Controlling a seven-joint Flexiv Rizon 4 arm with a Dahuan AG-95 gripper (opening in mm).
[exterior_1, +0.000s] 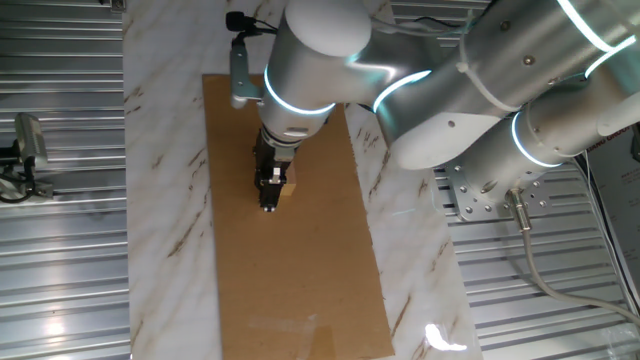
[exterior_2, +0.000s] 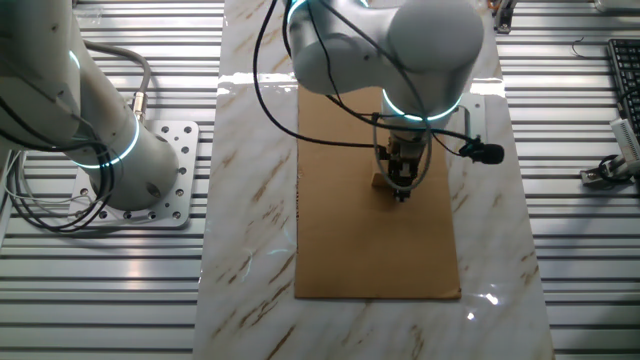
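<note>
A small tan wooden block (exterior_1: 289, 183) shows just to the right of my gripper (exterior_1: 269, 207) in exterior view 1, over the brown board. Part of it is hidden behind the black fingers. In exterior view 2 the block (exterior_2: 379, 181) peeks out on the left side of my gripper (exterior_2: 401, 197), which points down over the board. The fingertips look close together, but neither view makes clear whether the fingers are open or shut, or whether the block is gripped or only beside them.
The brown board (exterior_1: 290, 270) lies on a marble-patterned table (exterior_1: 165, 200) and is bare towards the bottom of exterior view 1. Loose black cables (exterior_2: 262, 95) hang around the wrist. A grey device (exterior_1: 30, 140) stands off to the left.
</note>
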